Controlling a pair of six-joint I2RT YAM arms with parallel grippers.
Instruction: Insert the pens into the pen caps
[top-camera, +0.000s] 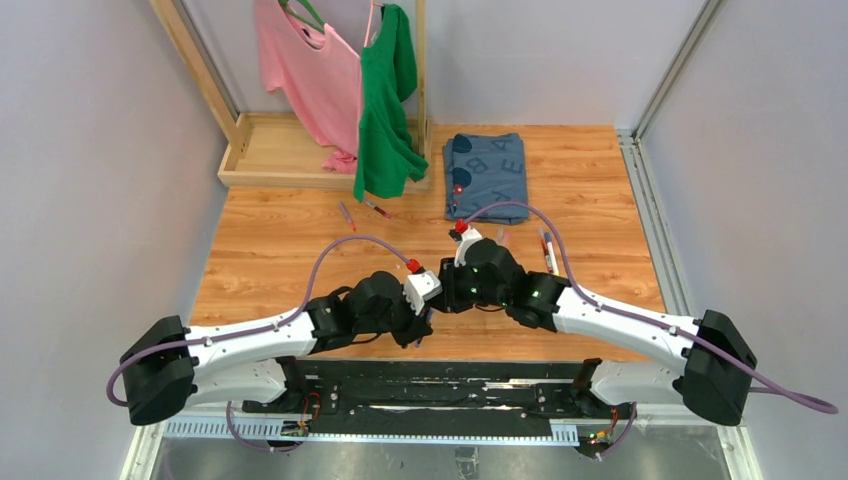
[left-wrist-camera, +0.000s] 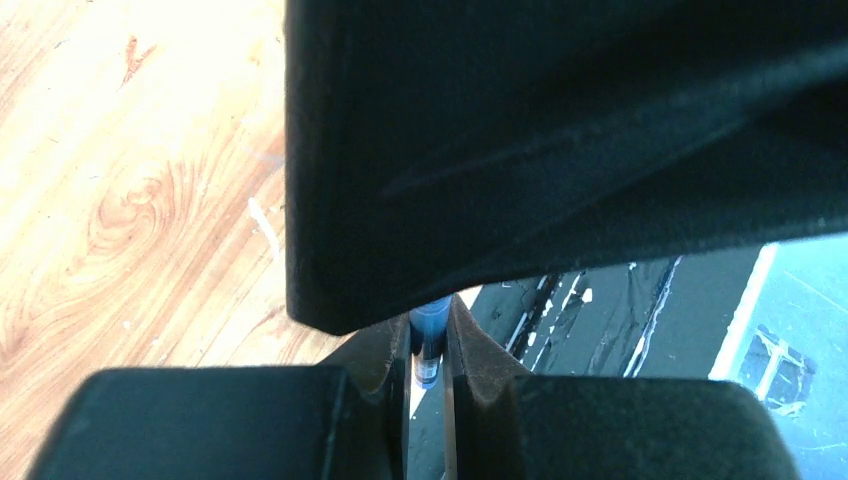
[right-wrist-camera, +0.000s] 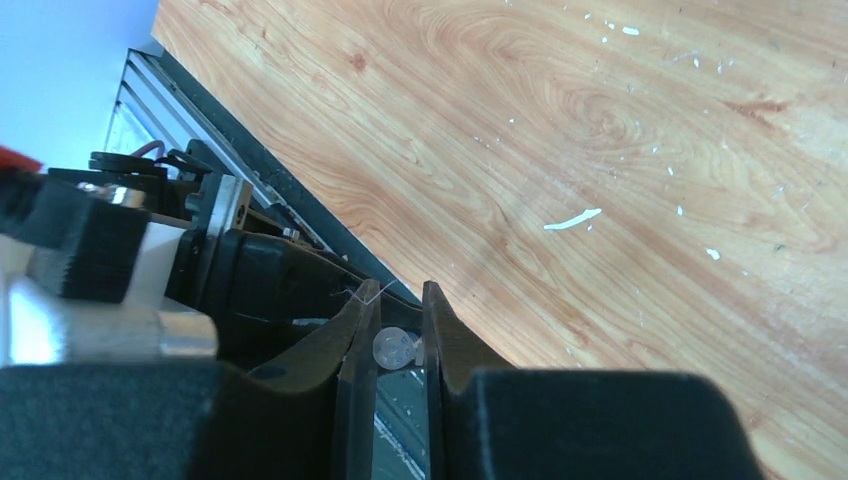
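My left gripper is shut on a slim blue pen piece (left-wrist-camera: 428, 345) with a clear lower end; whether this is barrel or cap I cannot tell. In the right wrist view, my right gripper is shut on a pen piece (right-wrist-camera: 395, 348) whose round translucent end faces the camera. The two grippers meet over the front middle of the table in the top view. The large dark body of the right gripper covers much of the left wrist view. The joint between the two pieces is hidden.
Loose red-ended pens (top-camera: 347, 215) lie behind the left arm, by the clothes rack (top-camera: 270, 179). White-bodied pens (top-camera: 550, 252) lie behind the right arm. A folded blue garment printed with letters rests at the back. The table's front left part is bare.
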